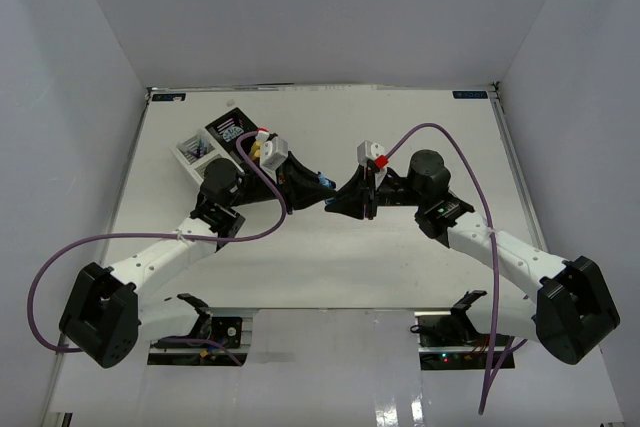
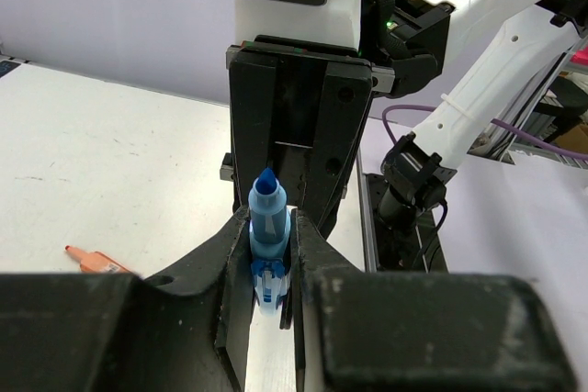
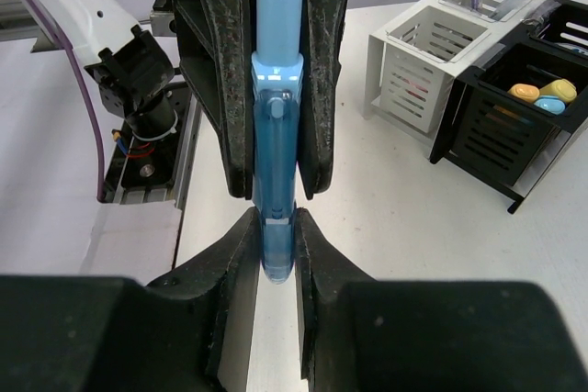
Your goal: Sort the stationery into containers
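Observation:
A light blue pen or marker (image 2: pixel 268 227) with a dark blue tip stands upright between my two grippers, which meet at the middle of the table. My left gripper (image 1: pixel 322 187) is shut on it, and so is my right gripper (image 1: pixel 338 199). A white container (image 3: pixel 413 89) with pens and a black container (image 3: pixel 487 135) holding yellow, orange and blue items stand together, at the back left in the top view. An orange marker (image 2: pixel 96 261) lies on the table in the left wrist view.
The white table (image 1: pixel 350 267) is clear at the front and right. Grey walls enclose it at the back and sides. Both arms' cables arch over them.

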